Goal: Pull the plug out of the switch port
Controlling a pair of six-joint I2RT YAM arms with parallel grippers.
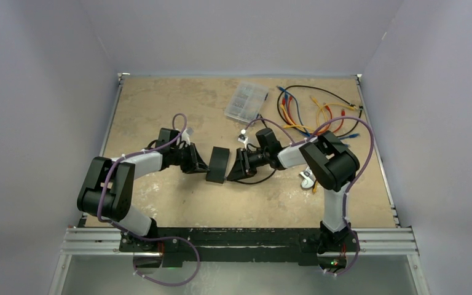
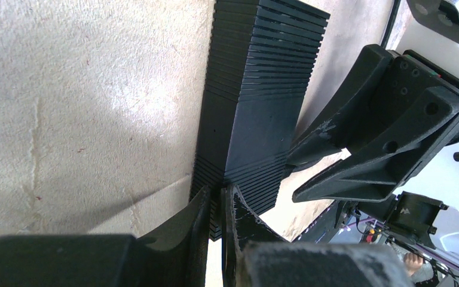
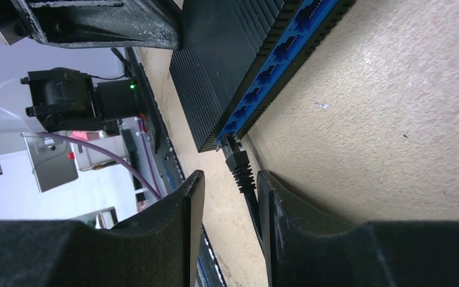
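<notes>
The black switch (image 1: 217, 164) lies flat mid-table, a row of blue ports (image 3: 266, 75) along its side in the right wrist view. A black plug (image 3: 236, 158) sits in its end port, cable trailing away. My left gripper has its fingertips close together at the switch's ridged end, part open; whether it grips is unclear. My right gripper is open, its two fingers either side of the plug's boot and cable, just short of the plug body.
A clear organiser box (image 1: 246, 101) stands at the back. Coiled coloured cables (image 1: 319, 110) lie at back right, tools (image 1: 307, 180) at right. The front and left table areas are mostly clear.
</notes>
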